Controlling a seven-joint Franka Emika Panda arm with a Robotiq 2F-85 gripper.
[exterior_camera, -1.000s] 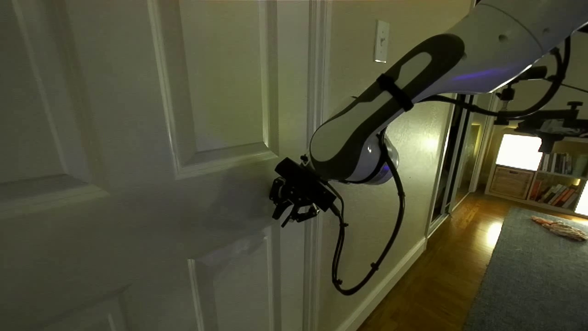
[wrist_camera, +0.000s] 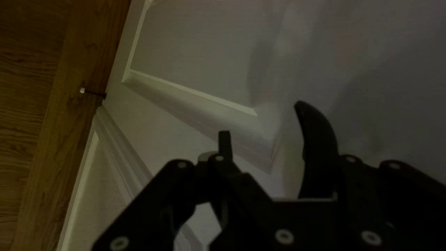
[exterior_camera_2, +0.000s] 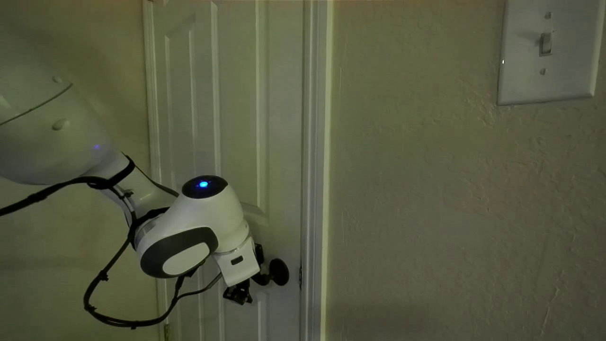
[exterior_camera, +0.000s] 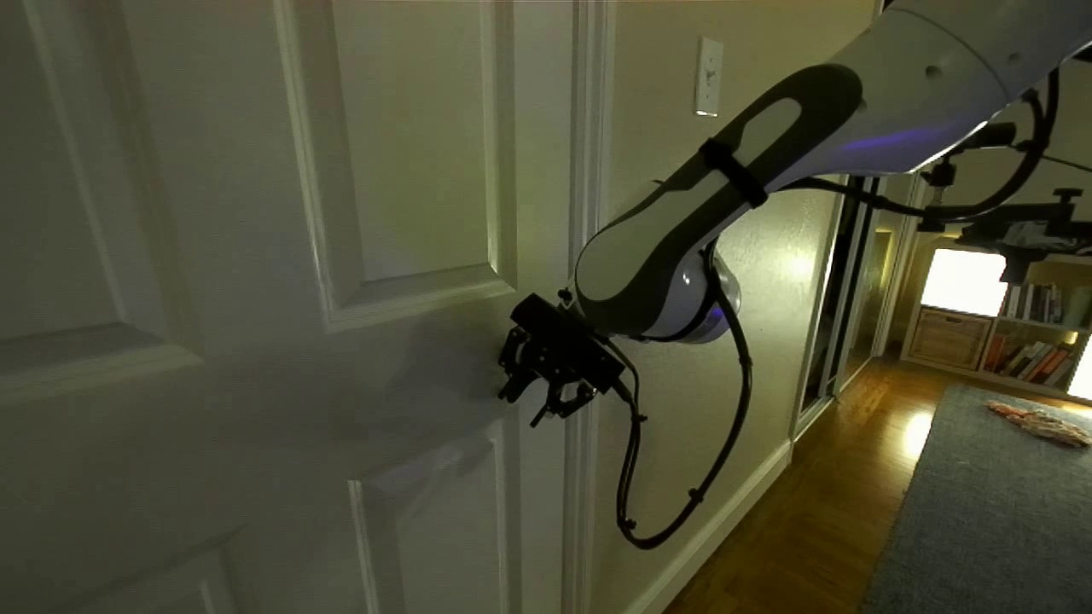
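A white panelled door [exterior_camera: 420, 358] fills the left of exterior view 1 and appears shut in its frame in exterior view 2. Its dark round knob [exterior_camera_2: 279, 272] is near the door's right edge, just right of my hand. My gripper has its black fingers [wrist_camera: 320, 144] clearly apart in the wrist view, with only bare door surface showing between them. Seen from exterior view 1, the gripper [exterior_camera: 523, 408] hangs close against the door at knob height. The knob cannot be told apart from the dark gripper there and is absent from the wrist view.
The door frame [exterior_camera: 590, 460] and wall stand right beside the hand. A light switch [exterior_camera: 708, 77] is on that wall. A cable [exterior_camera: 742, 409] loops below the wrist. Open floor [exterior_camera: 763, 542] and a blue-grey rug [exterior_camera: 983, 512] lie to the right.
The gripper's fingers have spread a little further apart, the lower finger shifting slightly down and right in exterior view 1. Arm and door look unmoved.
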